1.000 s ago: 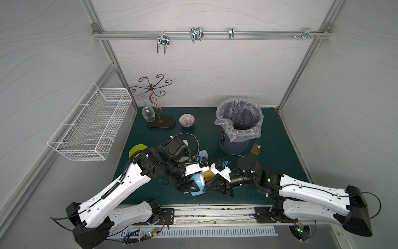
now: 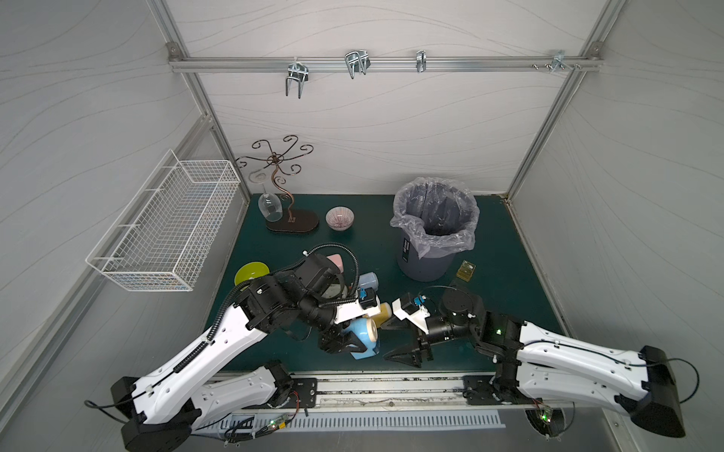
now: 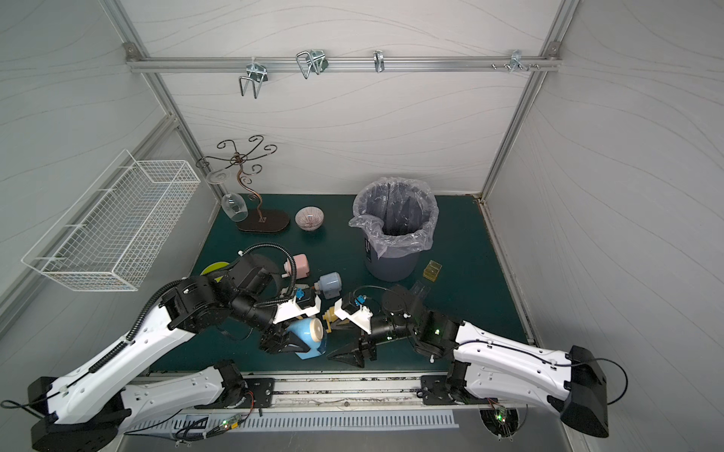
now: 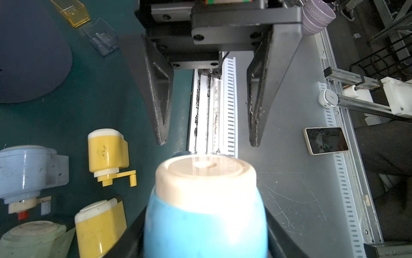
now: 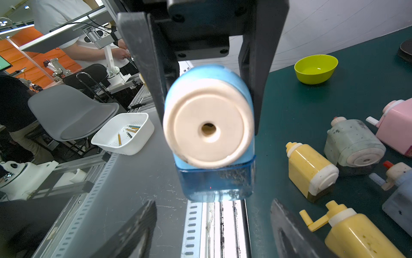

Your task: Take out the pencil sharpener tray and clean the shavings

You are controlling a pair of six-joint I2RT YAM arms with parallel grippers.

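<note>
A blue sharpener (image 5: 208,111) with a cream end is held shut in my left gripper (image 2: 350,335) over the front middle of the table. Its clear blue tray (image 5: 216,182), dark specks inside, sits at the lower part, facing my right gripper, which stands open just to the right with nothing between its fingers. Several other sharpeners lie on the table, among them a yellow one (image 4: 105,152), a pale blue one (image 4: 25,172) and a pink one (image 5: 397,124).
A lined grey bin (image 2: 426,260) stands at the back right, with loose clear and yellow trays (image 4: 70,10) near it. A green bowl (image 5: 315,68), a small patterned bowl (image 2: 339,218) and a metal stand (image 2: 292,222) are on the left and back of the table.
My right gripper has drawn back to the right from the blue sharpener, leaving a gap. The left gripper, still holding it, has shifted only slightly.
</note>
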